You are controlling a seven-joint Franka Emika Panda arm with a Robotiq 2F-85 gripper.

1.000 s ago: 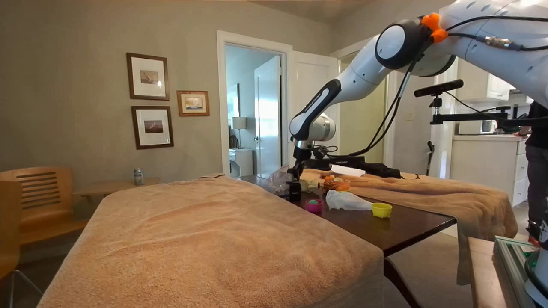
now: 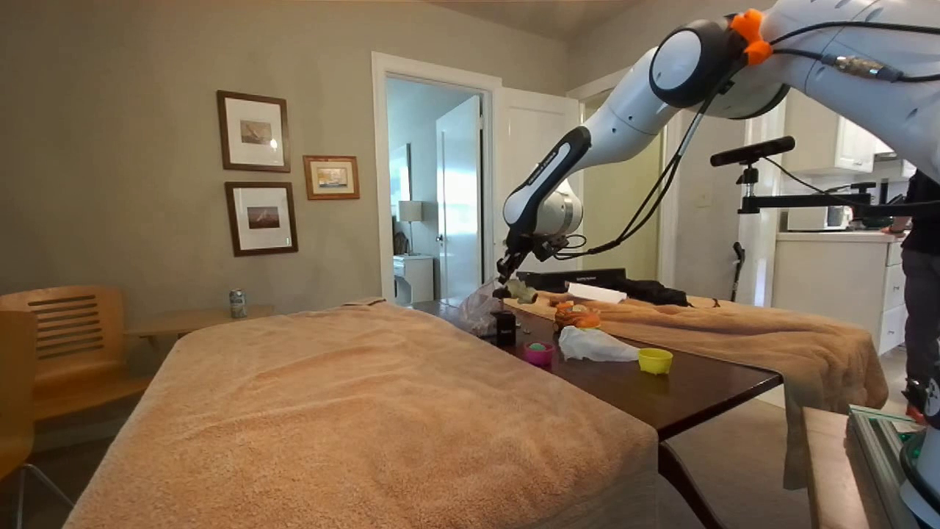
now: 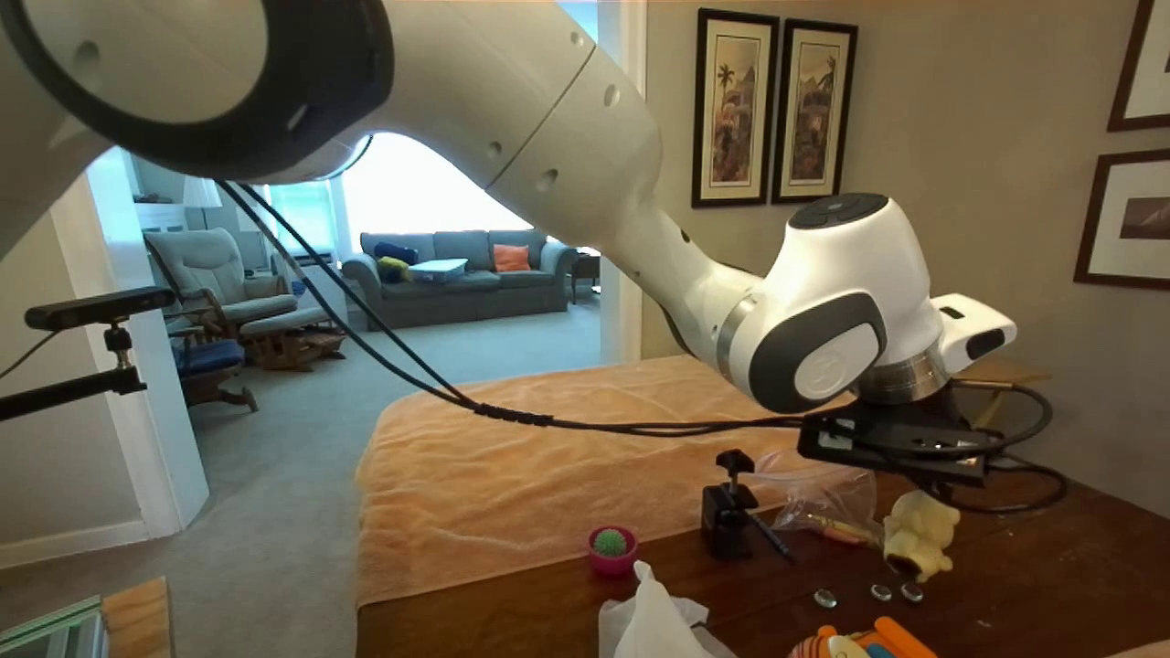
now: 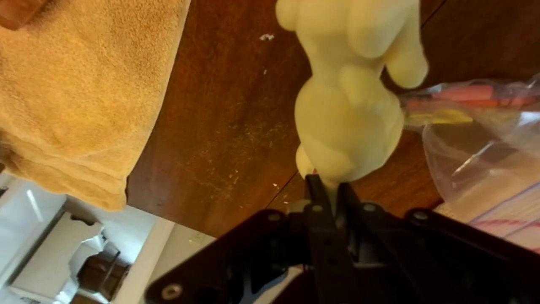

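Observation:
A pale yellow, animal-shaped soft toy [image 4: 349,121] extends out from my gripper in the wrist view. The dark fingers are shut on a narrow end of it. From exterior view 2 the toy [image 3: 919,534] shows below the wrist, above or against the dark table [image 3: 1009,592]; I cannot tell whether it touches the wood. Exterior view 1 has the toy [image 2: 521,292] small and partly behind the gripper [image 2: 504,278].
A clear plastic bag [image 3: 834,493] and a black clamp [image 3: 726,515] stand close to the toy. Also on the table are a pink pot [image 3: 611,550], a white bag [image 3: 653,620], an orange toy [image 3: 866,642] and a yellow cup [image 2: 654,360]. Towel-covered surfaces [image 2: 370,414] flank it.
The hand has tilted and risen a little from its upright pose near the clamp. The pale toy now shows higher beside the gripper.

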